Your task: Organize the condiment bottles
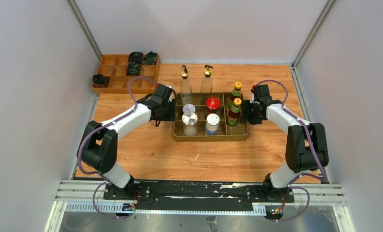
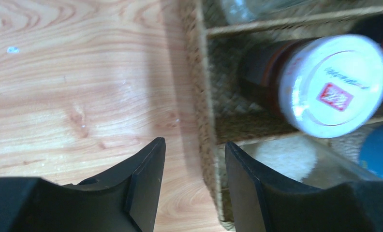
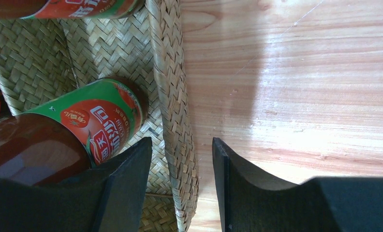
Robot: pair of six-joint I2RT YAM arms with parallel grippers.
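Observation:
A woven basket tray [image 1: 211, 137] with compartments holds all the condiments. Two clear pump bottles [image 1: 185, 89] stand at its back; two sauce bottles with yellow caps [image 1: 234, 114] fill the right side. Between are a red-lidded jar [image 1: 212, 104], a white-lidded jar [image 2: 334, 92] and, in front, two silver-topped containers [image 1: 213, 125]. My left gripper stands at the left rim, its part-open fingers on either side of the wall. At the right rim, my right gripper also has its fingers apart, one each side of the woven wall [image 3: 172, 101].
A wooden divided box [image 1: 114, 89] with black bowls sits at the back left. Bare tabletop [image 1: 204, 164] lies in front of the basket. Walls enclose the table at the back and both sides.

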